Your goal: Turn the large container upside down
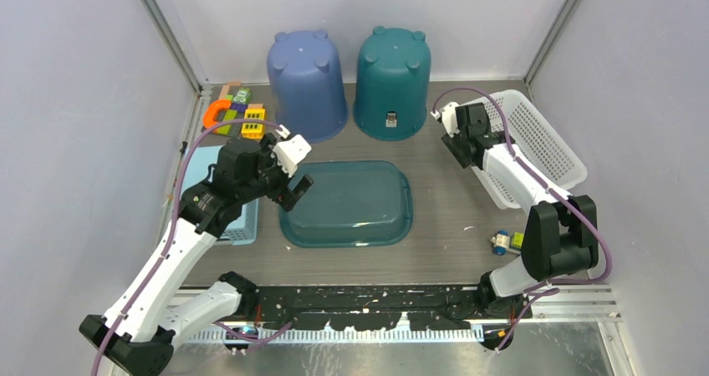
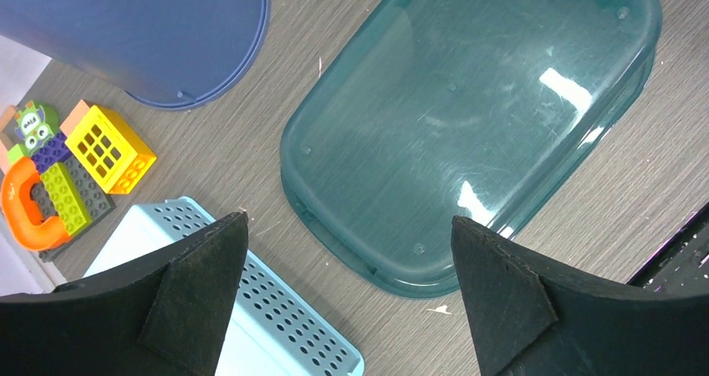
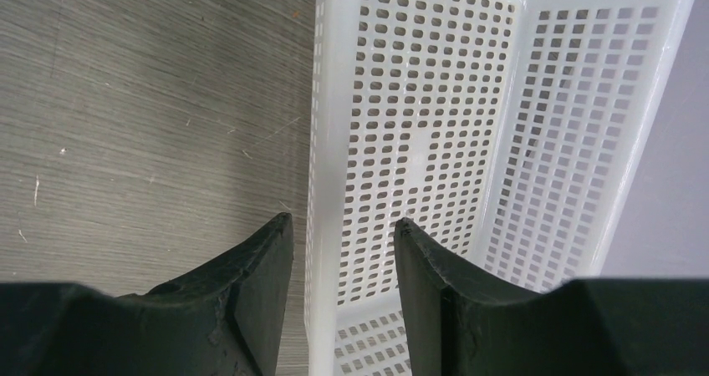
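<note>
Two large tubs stand upside down at the back, a blue one (image 1: 305,83) and a teal one (image 1: 391,79). A green oblong lid or shallow container (image 1: 345,205) lies in the middle. A white perforated basket (image 1: 548,146) lies at the right; its near long rim runs between the fingertips of my right gripper, which is part open just above it, with no clear contact. My left gripper hangs open over the left end of the green piece, nothing between its fingers.
A light blue basket (image 2: 293,309) sits at left, toy bricks (image 2: 104,146) behind it. A toy truck (image 1: 508,242) lies at the front right. Table (image 1: 443,226) is clear between the green piece and white basket.
</note>
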